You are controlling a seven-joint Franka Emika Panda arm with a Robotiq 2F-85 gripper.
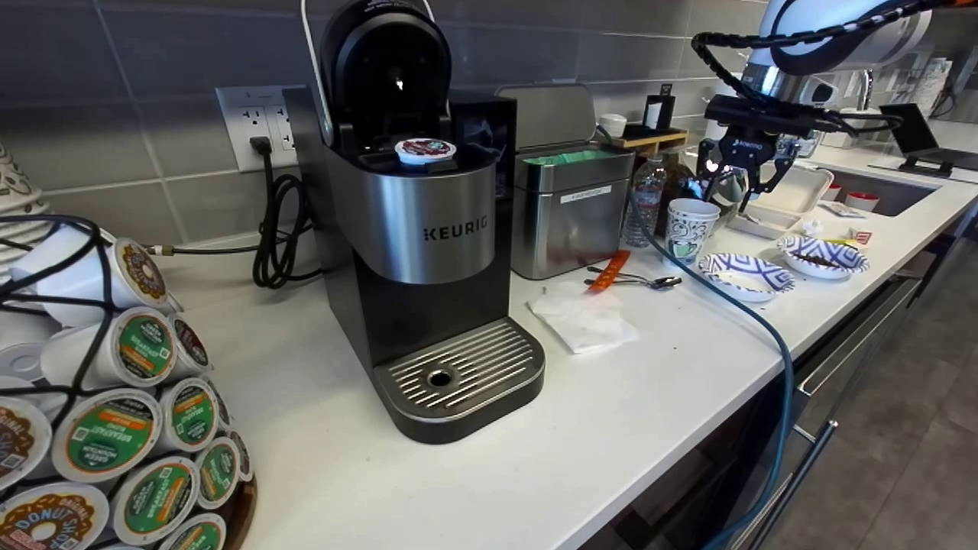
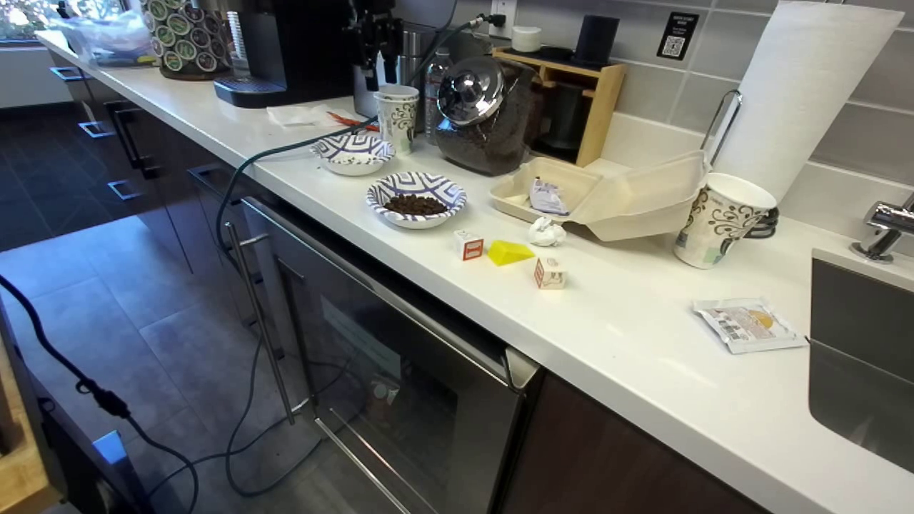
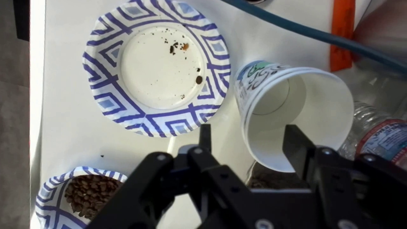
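My gripper is part open above the counter, its fingers apart with nothing held between them. Below the right finger in the wrist view is the mouth of a white patterned paper cup (image 3: 263, 103), which looks empty inside. Exterior view 1 has the gripper (image 1: 725, 194) hanging above and just behind the upright cup (image 1: 688, 240), apart from it as far as I can judge. A blue-patterned bowl (image 3: 160, 118) with a few dark crumbs lies left of the cup. Another bowl (image 2: 428, 184) holds brown coffee beans.
The Keurig machine (image 1: 412, 229) stands with its lid raised and a pod (image 1: 424, 150) on top. A blue cable (image 1: 761, 321) crosses the counter in front of the cup. Close by are a water bottle (image 1: 649, 197), a metal bin (image 1: 573, 220) and a bean jar (image 2: 480, 137).
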